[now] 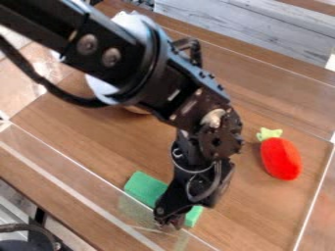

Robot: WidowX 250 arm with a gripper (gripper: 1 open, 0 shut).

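Note:
The black robot arm reaches from the upper left down to its gripper [173,218], which is low over a green rectangular block [144,188] near the clear front edge of the wooden board. The fingers cover part of the block, and whether they grip it is hidden. A red carrot-like or strawberry-like toy with a pale green top [280,157] lies to the right.
A wooden bowl at the back is mostly hidden behind the arm. Transparent edging runs along the front of the wooden surface [92,137]. The board's back right is clear.

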